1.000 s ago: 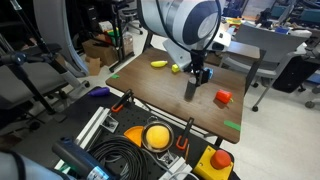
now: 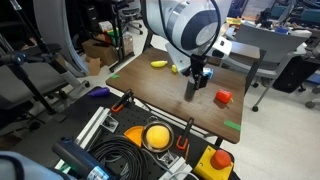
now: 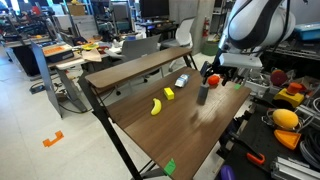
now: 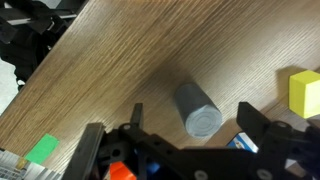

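A dark grey cylinder (image 2: 192,90) stands upright on the wooden table (image 2: 150,92). In the wrist view its round top (image 4: 203,123) shows between my gripper's two dark fingers, with gaps on both sides. My gripper is open and points down, apparently above the cylinder. A red object (image 2: 223,97) sits on the table to the right; only part of it shows at the wrist view's lower edge. A yellow block (image 4: 306,93) lies at the right of the wrist view, with a blue-and-white item (image 4: 243,143) nearer the right finger.
A banana (image 3: 156,106) lies beyond the yellow block, and the blue-and-white item is a small carton lying near my gripper. Green patches (image 3: 169,167) mark table corners. Cables, clamps and a yellow box (image 2: 213,164) crowd the robot's side. The table's front-left part is clear.
The table objects stay in place.
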